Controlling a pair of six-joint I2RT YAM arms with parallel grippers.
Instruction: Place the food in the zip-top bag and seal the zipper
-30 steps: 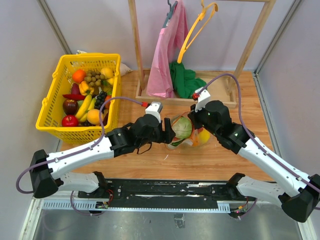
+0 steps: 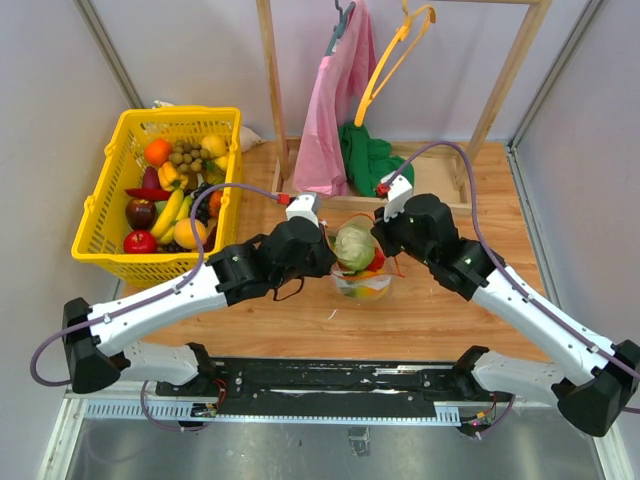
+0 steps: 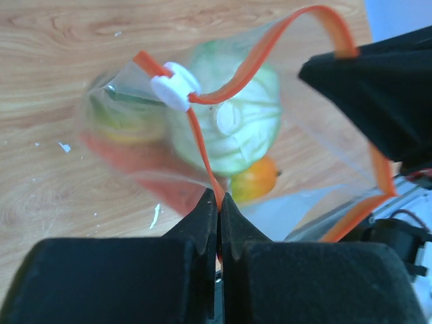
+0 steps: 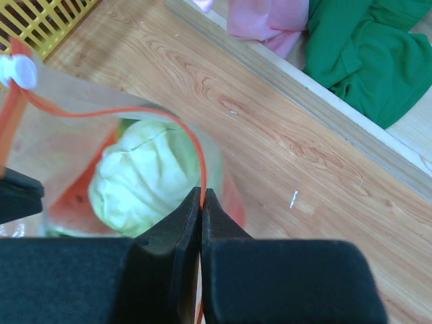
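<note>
The clear zip top bag (image 2: 360, 285) hangs between my grippers above the table, holding a cabbage (image 2: 352, 248) and colourful food, its orange-edged mouth with a white slider (image 3: 175, 88). My left gripper is shut on the orange bag edge, which runs into its fingertips. My right gripper is shut too, the thin orange edge running between its fingers. Yellow and red items show through the film in the left wrist view.
A yellow basket (image 2: 100, 185) full of fruit and vegetables stands at left. Behind is a wooden rack (image 2: 440, 205) with pink cloth (image 2: 330, 120), green cloth (image 2: 365, 160) and a yellow hanger. The table front is clear.
My left gripper, open about a second ago, is now shut and has moved slightly up and left. The bag has turned and shifted between the grippers; the right gripper moved slightly left.
</note>
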